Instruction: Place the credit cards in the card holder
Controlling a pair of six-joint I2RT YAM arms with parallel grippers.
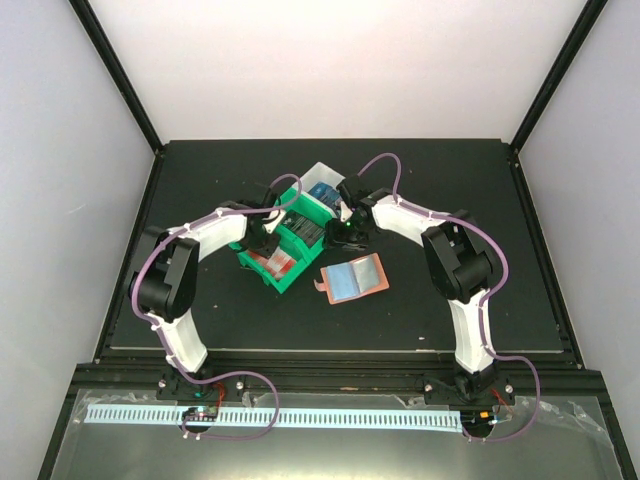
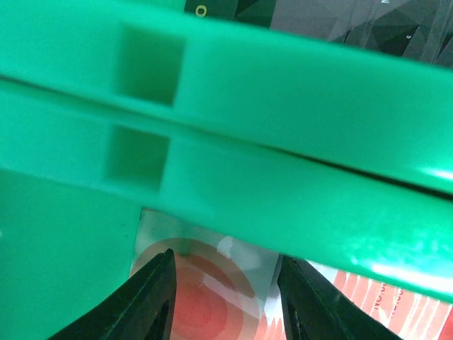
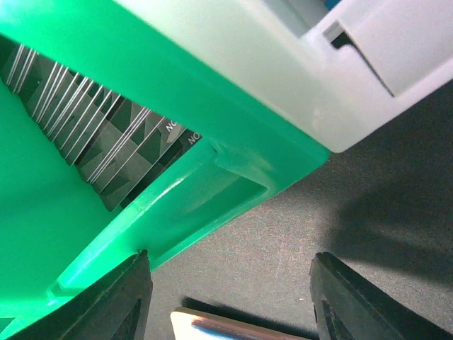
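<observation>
Red-and-white cards [image 1: 281,264] lie in the nearest green bin. In the left wrist view my left gripper hangs over that bin, fingers apart, with a card [image 2: 202,301] with a red circle below them; no card is seen gripped. Dark cards [image 1: 302,228] fill the middle green bin, and blue ones [image 1: 325,193] lie in the white bin. At the bins' right side, my right gripper is open and empty, one finger close to the green wall [image 3: 191,212]. The orange-edged card holder [image 1: 353,279] lies open with clear sleeves.
The bins stand in a slanted row, their green dividers [image 2: 283,177] rising beside the left fingers. The white bin's corner [image 3: 340,106] is just beyond the right gripper. Black table surface [image 1: 290,325] is clear in front and at both sides.
</observation>
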